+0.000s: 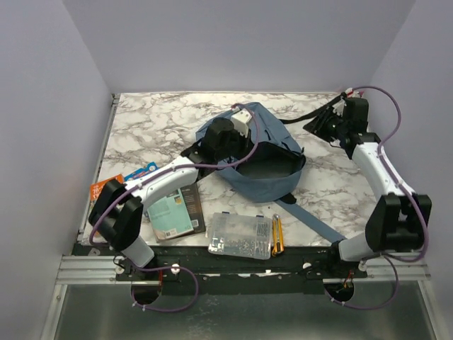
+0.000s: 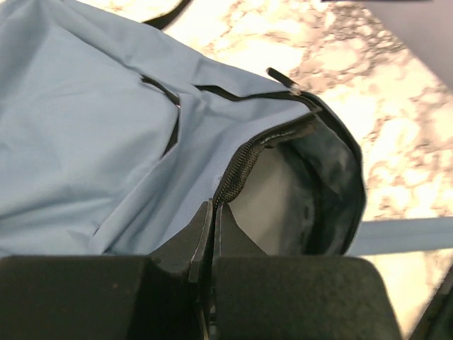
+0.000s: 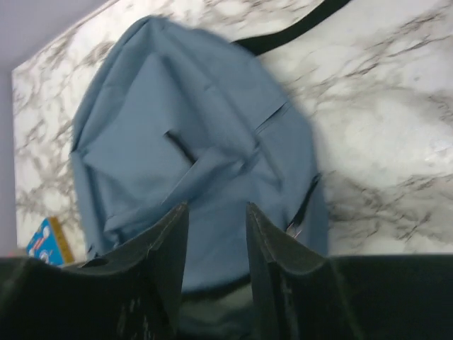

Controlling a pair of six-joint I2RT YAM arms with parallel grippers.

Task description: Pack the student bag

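Note:
The blue-grey bag (image 1: 256, 190) lies on the marble table with its mouth gaping toward the front, showing a dark, empty-looking inside. In the left wrist view, my left gripper is shut on the black mesh-lined edge of the bag's opening (image 2: 244, 166). My right gripper (image 1: 313, 127) hangs right of the bag, over the back right of the table. Its fingers (image 3: 173, 230) stand apart in the right wrist view, with nothing held between them. A clear pouch (image 1: 241, 235), an orange book (image 1: 103, 188), a blue book (image 1: 141, 170) and a teal-covered book (image 1: 170, 214) lie outside the bag.
Yellow pencil-like items (image 1: 277, 235) lie beside the pouch at the front edge. A dark strap (image 1: 304, 117) runs toward the back right, and a blue-grey strap (image 1: 311, 221) reaches the front right. Bare marble (image 1: 347, 191) shows at the right.

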